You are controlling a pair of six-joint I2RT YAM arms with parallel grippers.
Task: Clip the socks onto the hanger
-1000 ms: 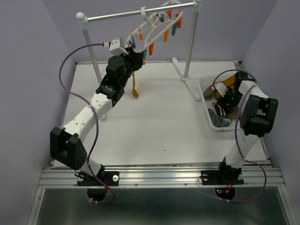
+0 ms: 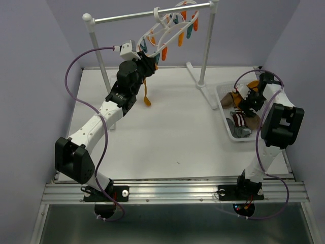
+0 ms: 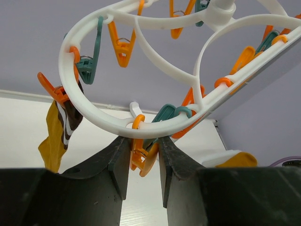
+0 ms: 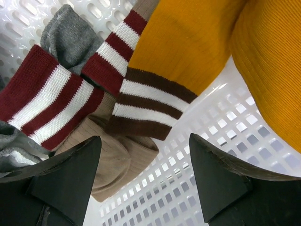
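Note:
My left gripper is shut on an orange clip [image 3: 139,146] on the white hanger [image 3: 94,113]. A mustard sock [image 3: 54,146] hangs from another orange clip [image 3: 56,92] to its left. My right gripper is open inside the white basket [image 2: 225,122], over socks: a mustard striped sock [image 4: 176,47], maroon-striped socks [image 4: 44,99], grey socks [image 4: 66,37] and brown fabric [image 4: 108,165]. Nothing is visibly held between its fingers.
The hanger hangs from a white rack [image 2: 207,46] at the back. The middle of the table [image 2: 162,132] is clear, left of the basket.
The right arm has shifted slightly to the right over the basket since a second ago. The left arm and hanger have moved very slightly right.

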